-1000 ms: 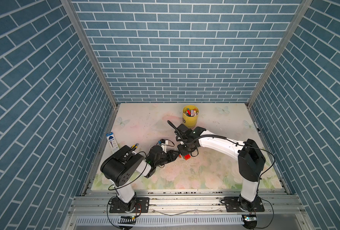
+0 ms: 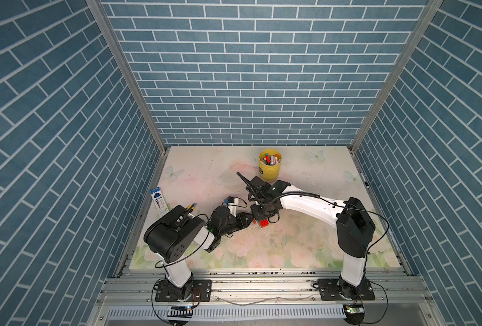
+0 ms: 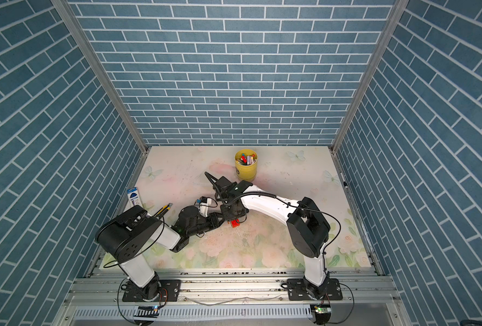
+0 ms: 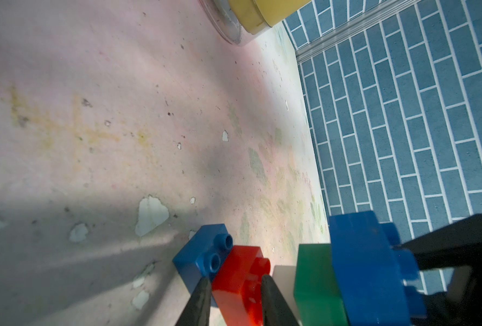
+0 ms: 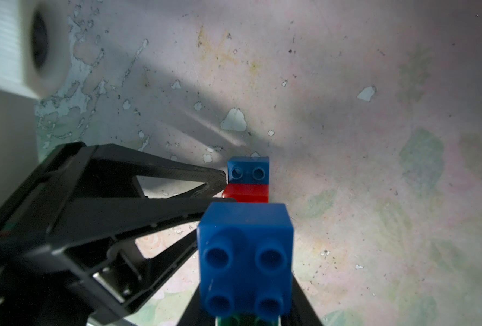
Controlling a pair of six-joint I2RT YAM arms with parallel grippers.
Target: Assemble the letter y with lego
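Observation:
Bricks are clustered at the table's centre-front, largely under both grippers in the top views. In the left wrist view a small blue brick point(image 4: 192, 255) stands against a red brick point(image 4: 230, 277), with my left gripper's point(image 4: 232, 309) fingertips around or just before the red one; whether they grip it is unclear. A larger blue brick point(image 5: 244, 255) sits on a green brick point(image 4: 317, 282), at my right gripper, whose fingers are mostly hidden beneath it. The left gripper's black fingers reach in from the side in the right wrist view.
A yellow bucket point(image 2: 269, 168) of marker-like sticks stands at the back centre. A blue-and-white packet point(image 2: 159, 200) and pencil-like items point(image 3: 163, 209) lie at the left. The table's right and back areas are clear apart from the yellow bucket.
The right arm's wrist has shifted very slightly over the last second. Otherwise the top left view looks the same.

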